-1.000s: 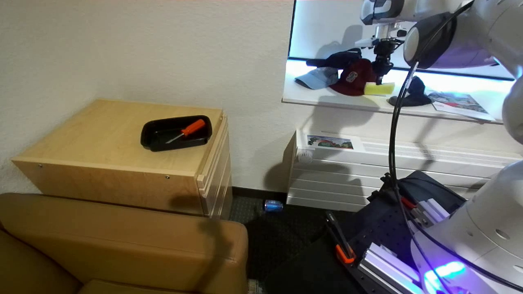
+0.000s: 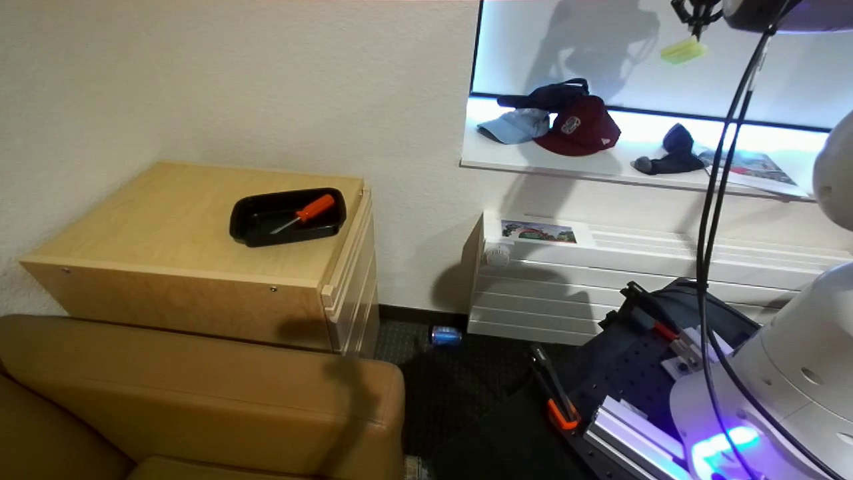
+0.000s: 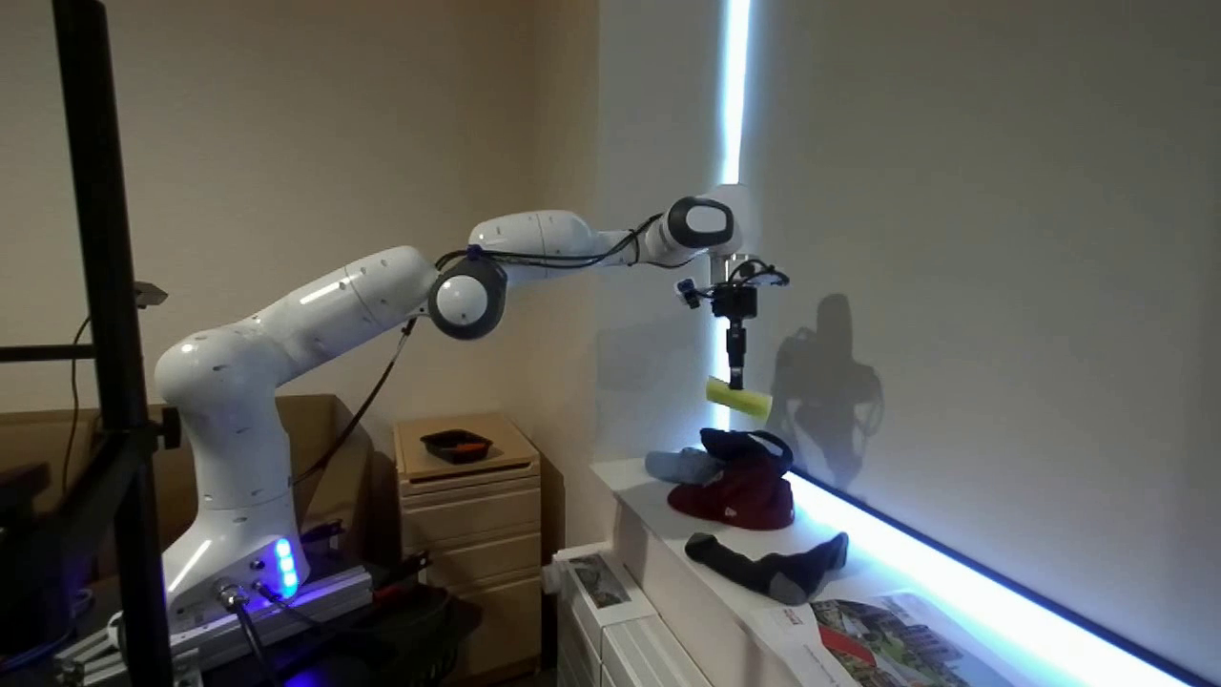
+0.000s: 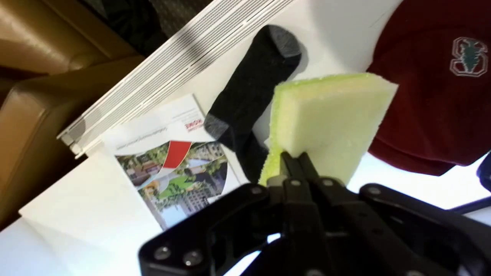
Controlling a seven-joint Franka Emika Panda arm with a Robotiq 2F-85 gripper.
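Note:
A yellow-green sponge (image 3: 752, 403) hangs in the air above the white windowsill (image 3: 621, 471), pinched in my gripper (image 3: 735, 382). In the wrist view the sponge (image 4: 338, 122) sticks out tilted past the fingertips, which are closed on its lower part. Its lower end is hidden behind the black fingers (image 4: 290, 171). From exterior view 1 the sponge (image 2: 684, 51) shows near the top edge, in front of the window blind, with most of the hand out of frame.
On the sill lie a maroon cap (image 2: 577, 128), a light blue cap (image 2: 516, 127), a dark sock (image 4: 251, 80) and a brochure (image 4: 177, 172). A black tray (image 2: 276, 236) with a screwdriver (image 2: 316, 208) stands on the wooden cabinet (image 2: 160, 216).
The arm has lifted the sponge from low over the sill, in front of the maroon cap, up and to the right in exterior view 1. The sill items look unmoved.

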